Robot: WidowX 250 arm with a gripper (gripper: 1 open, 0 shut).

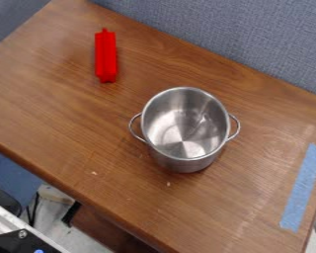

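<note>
A red elongated object (pixel 106 57) lies at the upper left of the wooden table (pixel 68 119). A steel pot (pixel 185 128) with two loop handles stands upright right of the middle, and I see nothing inside it. No gripper can be made out in the view; part of some white and black equipment (pixel 8 229) shows at the lower left corner.
A strip of blue tape (pixel 300 188) is stuck near the table's right side. Grey-blue padded walls (pixel 240 30) border the back. The left and middle of the table are clear around the two objects.
</note>
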